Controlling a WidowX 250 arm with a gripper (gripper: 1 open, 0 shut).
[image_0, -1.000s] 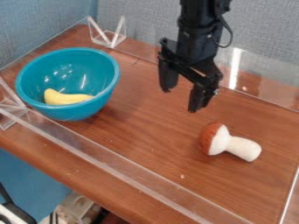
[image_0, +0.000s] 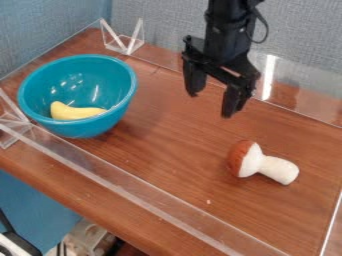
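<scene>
My black gripper (image_0: 214, 88) hangs over the back middle of the wooden table, open, with nothing between its fingers. A toy mushroom (image_0: 274, 169) with a red-orange cap and white stem lies on its side at the front right, below and right of the gripper. At the left a teal bowl (image_0: 107, 76) holds a yellow object (image_0: 78, 112), which looks like a banana.
The wooden tabletop (image_0: 174, 160) is clear in the middle, between bowl and mushroom. Clear plastic edging and clear plastic triangular brackets (image_0: 123, 42) run along its sides. A padded grey wall stands behind.
My gripper has shifted slightly over the last second, staying above the back middle of the table. The bowl, yellow object and mushroom have not moved.
</scene>
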